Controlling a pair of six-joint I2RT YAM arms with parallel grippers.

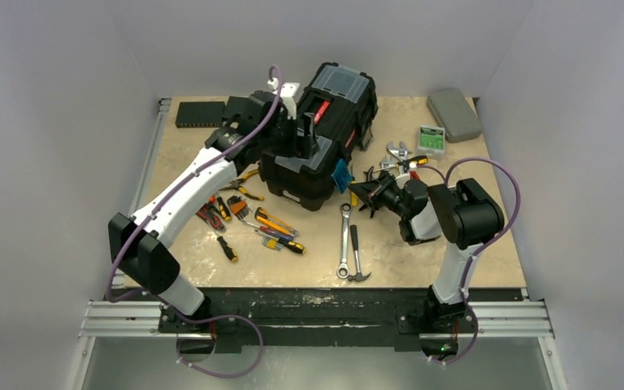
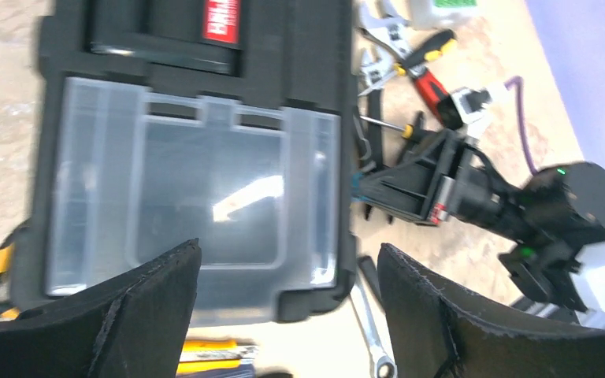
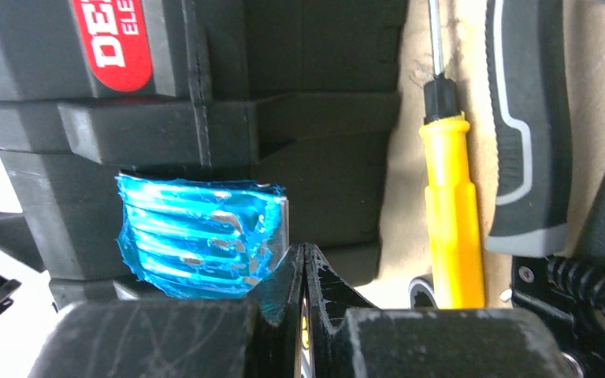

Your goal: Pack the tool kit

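Observation:
A black toolbox [image 1: 331, 114] with clear lid compartments stands at the back middle. My left gripper [image 1: 305, 135] hangs open above its near lid [image 2: 205, 205], nothing visible between its fingers. My right gripper is shut with nothing showing between its fingertips, low beside the toolbox's right side, next to a blue latch [image 3: 197, 232]. A yellow screwdriver [image 3: 449, 213] lies just right of it. Pliers [image 1: 240, 188], a utility knife [image 1: 272, 221], a ring wrench [image 1: 344, 240] and a hammer [image 1: 356, 252] lie on the table.
A grey case [image 1: 453, 114] and a green-filled box [image 1: 431, 140] sit at the back right, a dark flat case [image 1: 199, 114] at the back left. Adjustable wrenches [image 1: 398, 152] lie right of the toolbox. The front table corners are fairly clear.

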